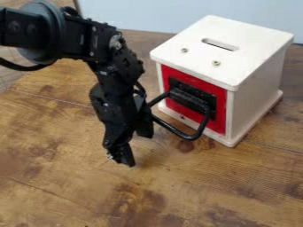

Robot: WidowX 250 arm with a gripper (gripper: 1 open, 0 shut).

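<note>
A white wooden box (254, 66) with a slot on top and a red front panel (219, 130) stands at the right. On the panel is a black mount with a black looped handle (190, 136) sticking out toward the left. My black arm comes in from the upper left, and its gripper (126, 146) points down just left of the handle, by the loop's outer end, which it partly hides. The gripper looks open; I see nothing held in it.
The wooden floor (130, 195) is clear in the front and lower left. A pale wall (154, 13) runs along the back.
</note>
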